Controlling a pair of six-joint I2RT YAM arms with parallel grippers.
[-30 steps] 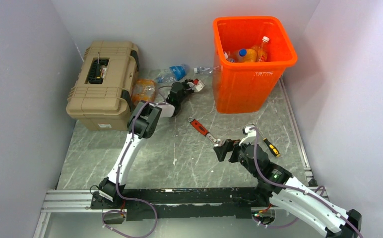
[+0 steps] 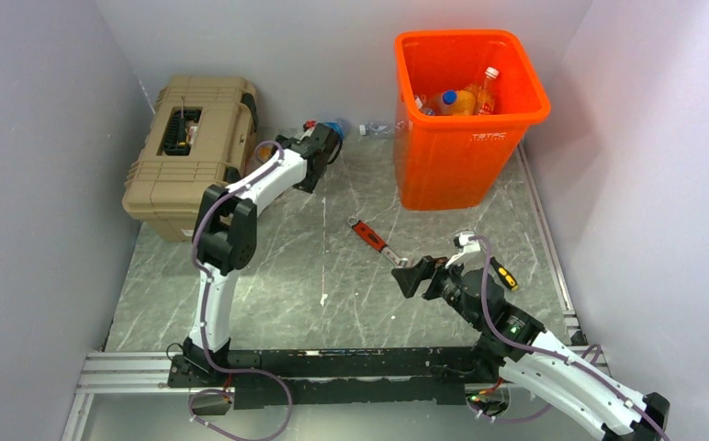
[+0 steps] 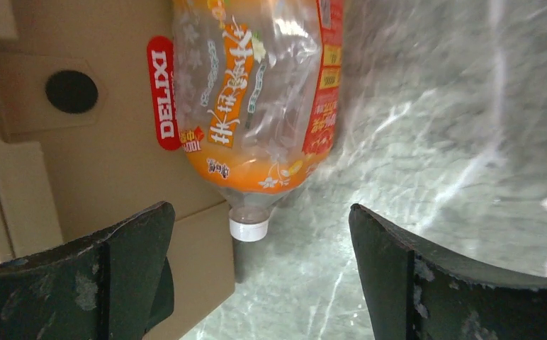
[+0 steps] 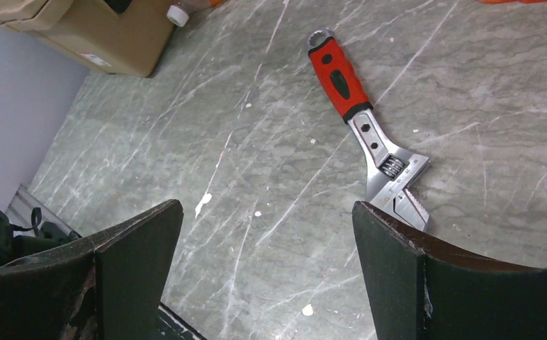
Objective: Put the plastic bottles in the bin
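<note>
My left gripper is open over an orange-labelled plastic bottle, which lies by the tan case with its white cap between and just beyond the fingertips. In the top view the arm mostly hides it; a clear bottle lies behind, beside the orange bin, which holds several bottles. My right gripper is open above the floor, near the red-handled wrench, with nothing held.
The tan case fills the back left. A yellow-black tool lies by the right arm. The front left floor is clear. Walls enclose the sides and back.
My left gripper has moved left from near the bin to over the orange-labelled bottle by the case. The right arm has barely moved.
</note>
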